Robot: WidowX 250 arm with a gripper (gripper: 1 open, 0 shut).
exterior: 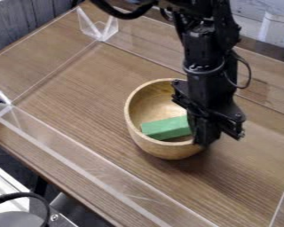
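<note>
A round wooden bowl (149, 142) sits on the wooden table, holding a green block (165, 128) that lies in its left-front part. The black gripper (204, 133) reaches down from above over the bowl's right side, its lower end low at the bowl and hiding that part of it. The gripper looks shut; whether anything is between its fingers is hidden.
The wooden table (79, 97) is clear to the left, with clear plastic strips along its edges and a clear bracket (99, 27) at the back. Dark and white hardware (14, 215) is at the lower left.
</note>
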